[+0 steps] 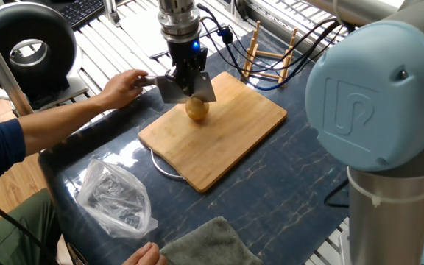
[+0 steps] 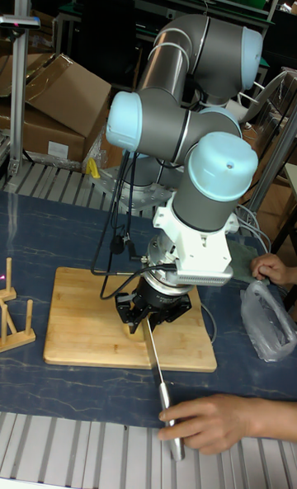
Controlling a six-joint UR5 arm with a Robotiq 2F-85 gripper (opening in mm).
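Observation:
A round yellow-brown object (image 1: 197, 108), like a potato, rests on the wooden cutting board (image 1: 234, 125). Just above it, a wide knife blade (image 1: 205, 90) stands nearly upright, its handle (image 1: 150, 81) held by a person's hand (image 1: 124, 88). My gripper (image 1: 187, 82) is low over the board, its fingertips right at the blade and partly hidden by it. From the other side, in exterior view 3, the gripper (image 2: 148, 320) meets the far end of the knife (image 2: 161, 374). Whether its fingers are closed on the blade does not show clearly.
A small wooden rack (image 1: 271, 59) stands behind the board, with cables hanging near it. A clear plastic bag (image 1: 116, 199) and a grey cloth (image 1: 210, 243) lie at the front. The person's other hand (image 1: 146, 255) is by the cloth. Right of the board the table is clear.

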